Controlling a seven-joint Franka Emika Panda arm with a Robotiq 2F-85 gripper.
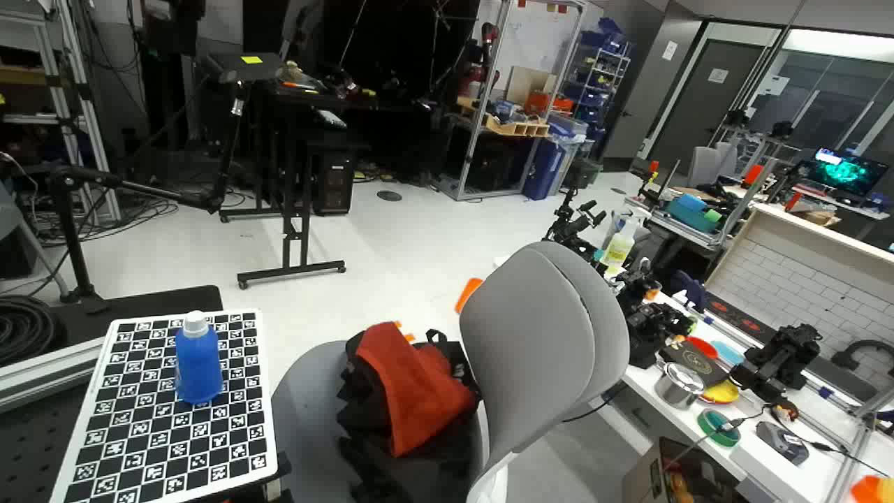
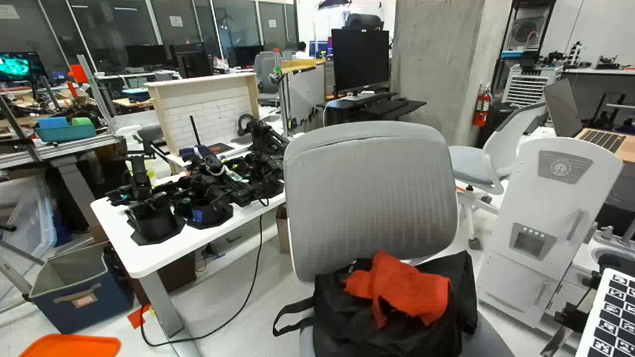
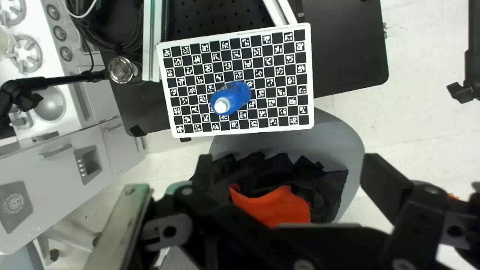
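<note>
A blue bottle with a white cap stands upright on the black-and-white patterned board in exterior view 1. From above, in the wrist view, the same bottle is near the middle of the board. My gripper is open at the bottom of the wrist view, its two dark fingers wide apart and nothing held between them. The bottle lies beyond the fingertips, well clear of them. Only a corner of the board shows in exterior view 2, and neither exterior view includes the gripper.
A grey chair beside the board carries a black bag with an orange-red cloth on top. A toy kitchen stands to the left in the wrist view. A black stand arm reaches toward the board's left side.
</note>
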